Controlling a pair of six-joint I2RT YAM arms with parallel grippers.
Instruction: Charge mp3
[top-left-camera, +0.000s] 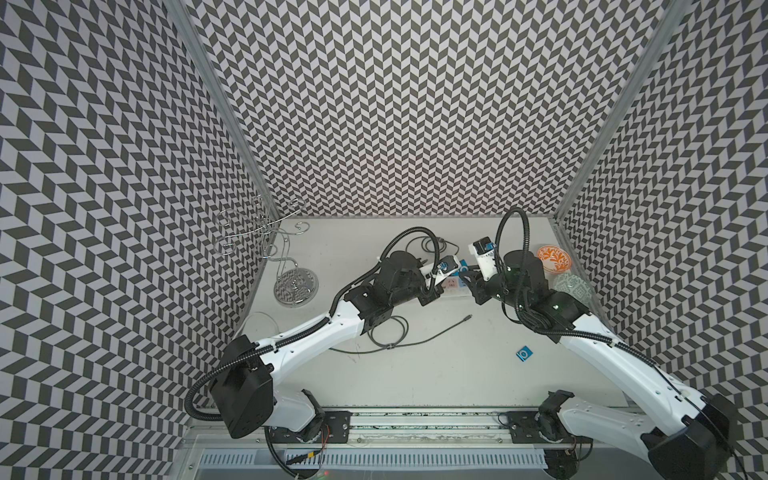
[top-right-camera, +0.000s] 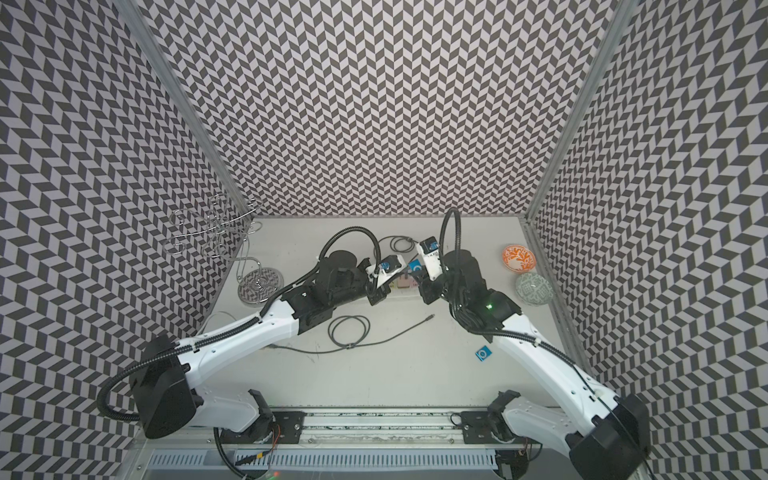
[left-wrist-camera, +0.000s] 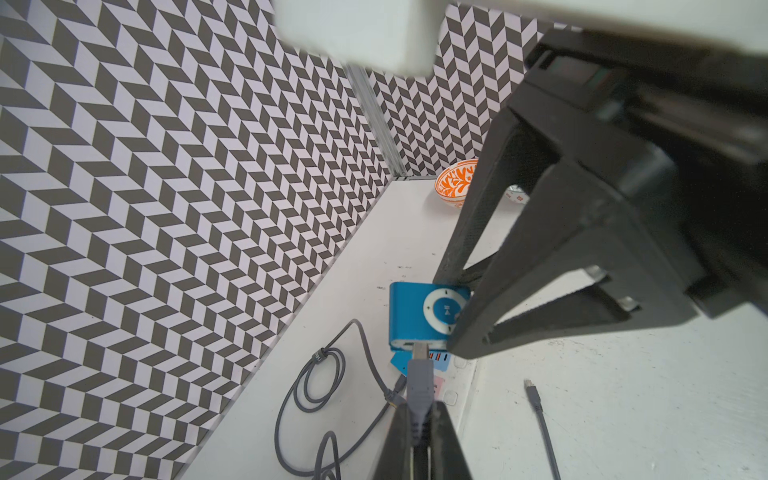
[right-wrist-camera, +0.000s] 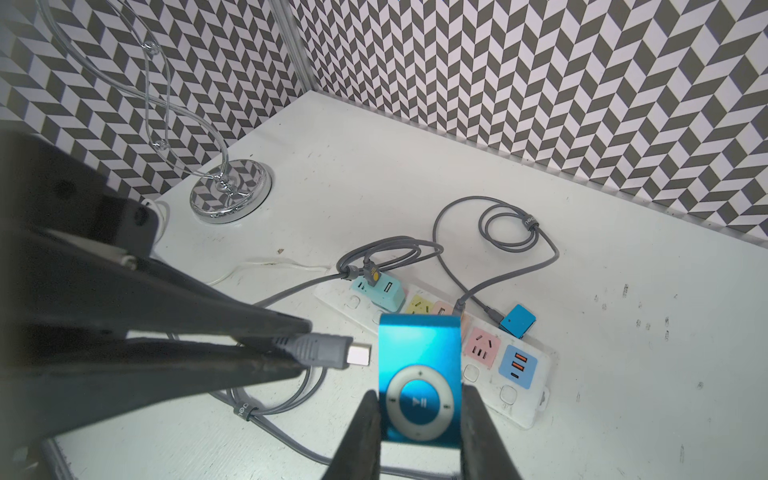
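Observation:
A blue mp3 player (right-wrist-camera: 420, 344) with a white round control pad is held up over the power strip, with my right gripper shut on it. My left gripper is shut on a grey cable plug (right-wrist-camera: 320, 350) that points at the player's side. In the right wrist view a small gap shows between the plug's metal tip (right-wrist-camera: 358, 354) and the player's edge. From the left wrist view the tip overlaps the port edge of the player (left-wrist-camera: 428, 312); contact cannot be told there.
Below lies a white power strip (right-wrist-camera: 528, 412) with a teal adapter (right-wrist-camera: 382, 292) and a blue block (right-wrist-camera: 518, 320) on a cable. Another blue player (top-left-camera: 524, 353) lies front right. A loose cable (top-left-camera: 436, 334) crosses the table; bowls (top-left-camera: 553, 257) stand at the right.

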